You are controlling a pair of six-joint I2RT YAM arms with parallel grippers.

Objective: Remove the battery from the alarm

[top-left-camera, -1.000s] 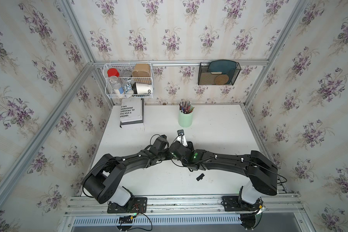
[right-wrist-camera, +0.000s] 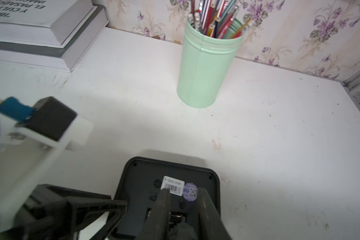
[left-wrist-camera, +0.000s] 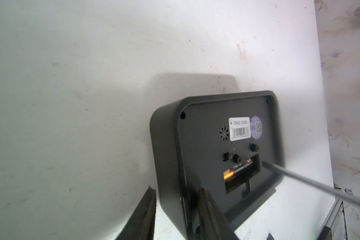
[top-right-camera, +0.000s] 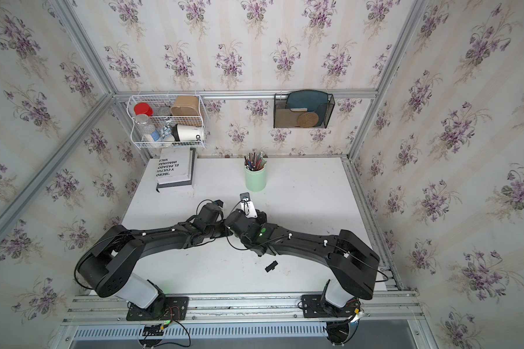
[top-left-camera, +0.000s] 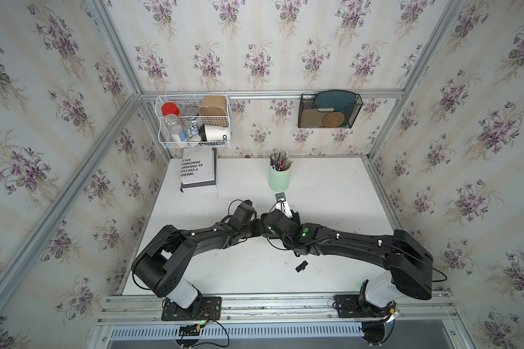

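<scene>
The black alarm (left-wrist-camera: 204, 132) is held up at its edge by my left gripper, its battery compartment open with a battery (left-wrist-camera: 238, 170) inside. My left gripper is at the alarm's side edge, its fingers gripping it. My right gripper is over the alarm's back at the compartment; what is between its fingers is unclear, partly dark and blurred. A thin grey rod (left-wrist-camera: 312, 182) reaches toward the compartment in the left wrist view. A small black piece (top-left-camera: 301, 265) lies on the table in front of the arms.
A green pencil cup (top-left-camera: 279, 178) stands behind the alarm. Books (top-left-camera: 198, 168) lie at the back left. A wire basket (top-left-camera: 192, 121) and a mesh holder (top-left-camera: 330, 110) hang on the back wall. The table's right side is mostly clear.
My right arm has shifted to the right over the last moment. The left arm has moved slightly back and to the right from its earlier place.
</scene>
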